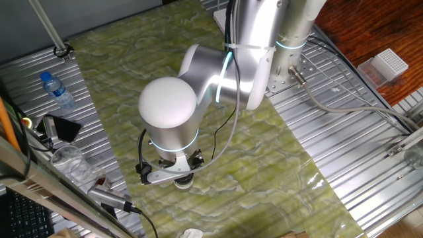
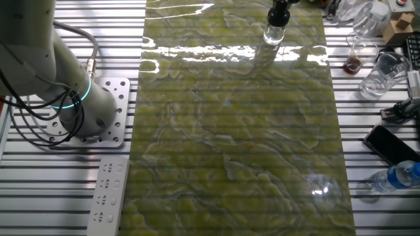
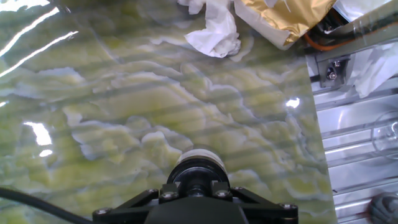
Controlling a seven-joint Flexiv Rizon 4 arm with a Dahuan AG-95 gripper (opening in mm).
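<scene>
My gripper points down over the green marbled mat (image 3: 143, 93). Its black fingers (image 3: 221, 189) close from both sides on the black top of a small clear bottle (image 3: 202, 154). From exterior view 2, the glass body of that bottle (image 2: 273, 34) hangs upright below the black top, near the mat's far edge. Whether its base touches the mat, I cannot tell. In exterior view 1 the arm hides most of the gripper (image 1: 187, 173), and only the bottle's pale lower end (image 1: 184, 184) shows.
Crumpled white tissue (image 3: 214, 31) and a gold packet (image 3: 289, 18) lie at the mat's edge. Along one side stand glass beakers (image 2: 386, 75), a flask with dark liquid (image 2: 353, 64), a phone (image 2: 392, 145) and a water bottle (image 2: 397, 177). Most of the mat is bare.
</scene>
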